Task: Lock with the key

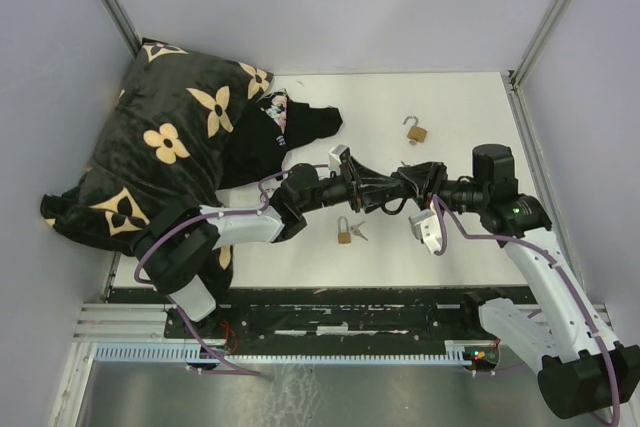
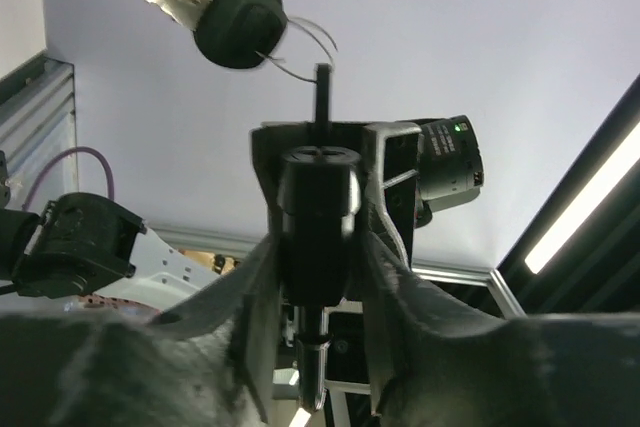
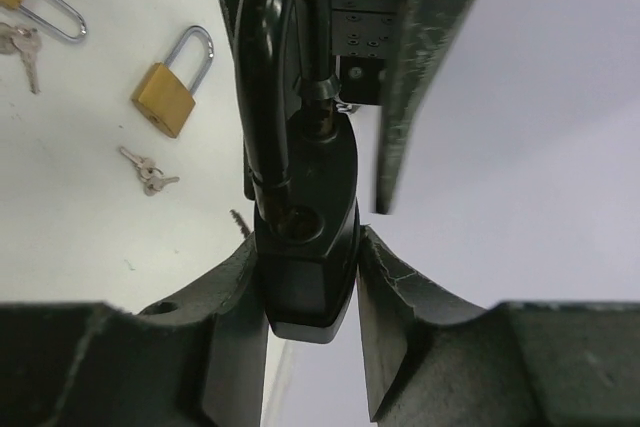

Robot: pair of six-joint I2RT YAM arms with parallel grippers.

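Note:
A black padlock (image 3: 320,162) with a dark covered shackle (image 3: 265,77) is held up between the two arms. My right gripper is shut on its body. From the other side, the left gripper stands part open around the shackle; its blurred fingers (image 3: 425,67) show a gap on one side. In the left wrist view, a black-headed key (image 2: 240,25) hangs on a thin ring beside the lock. A thin dark piece (image 2: 322,97) rises from the lock near that ring; whether it sits in the keyhole is unclear. I cannot tell if the shackle is fully pressed in.
A brass padlock (image 1: 344,236) with small keys (image 1: 358,231) lies on the white table under the grippers. Another brass padlock (image 1: 416,134) lies farther back. A patterned dark cushion (image 1: 190,117) and black cloth (image 1: 290,132) fill the left side.

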